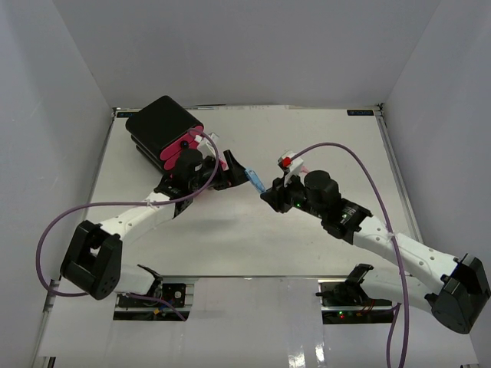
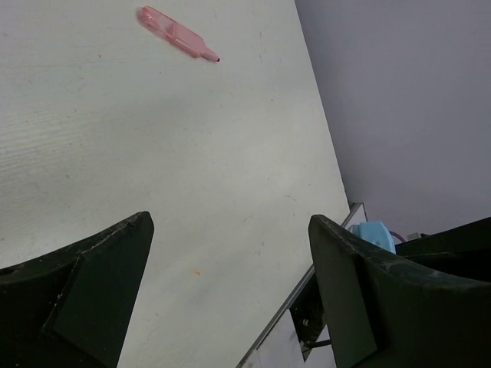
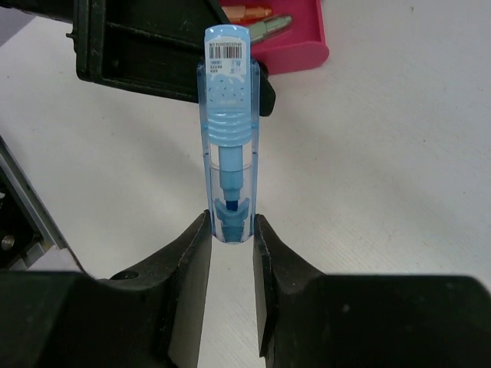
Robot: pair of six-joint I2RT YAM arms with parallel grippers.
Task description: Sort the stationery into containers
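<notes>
A light blue pen-like item in a clear case (image 3: 229,107), with a barcode label, is held upright-looking in my right gripper, shut on it; in the top view it spans toward my left gripper (image 1: 235,169). The left gripper stands open beside it, with nothing between its fingers. A pink marker or bottle (image 2: 173,31) lies on the white table in the left wrist view. In the right wrist view a pink tray (image 3: 299,54) holds an orange item and a grey-green one, partly hidden by the left gripper.
A black-and-pink box stack (image 1: 161,123) stands at the back left, partly behind the left arm. The middle and right of the white table (image 1: 253,238) are mostly clear, bordered by grey walls.
</notes>
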